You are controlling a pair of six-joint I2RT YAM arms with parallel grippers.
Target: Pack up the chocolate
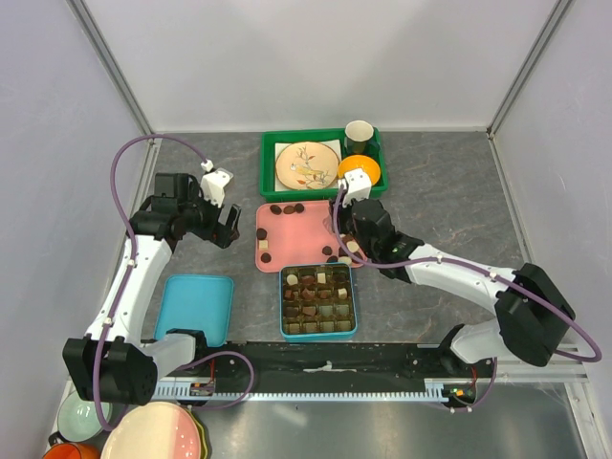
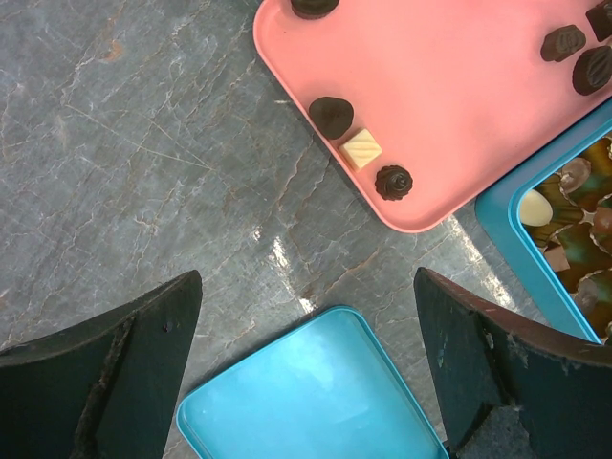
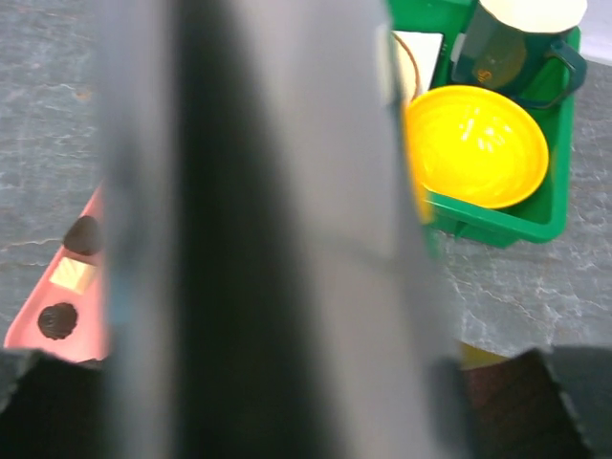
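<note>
The pink tray point(image 1: 298, 234) lies mid-table with loose chocolates along its edges; dark pieces and a cream one point(image 2: 360, 150) line its left side. In front stands the blue-rimmed box point(image 1: 318, 337), its compartments partly filled with chocolates. My right gripper point(image 1: 337, 222) is over the tray's right part, partly open. A tool fills the middle of the right wrist view, blurred, so its tip and anything in it are hidden there. Left of the tray, my left gripper hangs open and empty.
Behind the tray, a green bin point(image 1: 269, 177) holds a plate point(image 1: 306, 165), a yellow bowl point(image 3: 478, 143) and a dark mug point(image 1: 359, 136). The blue lid point(image 1: 196, 304) lies flat at the front left. Bare tabletop shows on the right.
</note>
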